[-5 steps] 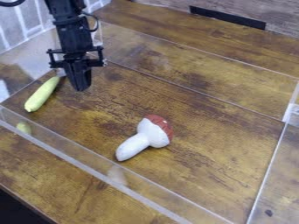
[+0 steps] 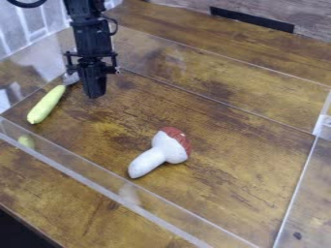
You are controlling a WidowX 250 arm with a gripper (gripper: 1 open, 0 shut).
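The black gripper hangs at the upper left over the wooden surface, shut, with nothing visible between its fingers. Just left of and below it lies a long pale yellow-green corn-like toy, with a small grey piece at its upper end near the gripper. Toward the lower middle lies a toy mushroom with a white stem and a red and white cap, on its side.
Clear low walls bound the wooden area along the front, left and right. The far middle and right of the surface are bare. Part of the arm hides the back left.
Over the last second the arm has shifted slightly to the right. The toys lie where they were.
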